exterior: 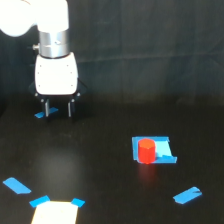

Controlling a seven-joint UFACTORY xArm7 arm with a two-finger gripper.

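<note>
A small red block or cylinder (147,151) stands on the table inside a patch outlined with blue tape (151,138), right of centre. My gripper (58,108) hangs at the upper left, far from the red object. Its two dark fingers point down and stand apart, with nothing seen between them. A pale square (55,213) lies at the bottom edge, partly cut off, with blue tape at its upper corners.
Loose strips of blue tape mark the dark table: a left strip (17,186), a right strip (187,195) and a strip near the gripper (46,113). Between the arm and the red object the surface is bare.
</note>
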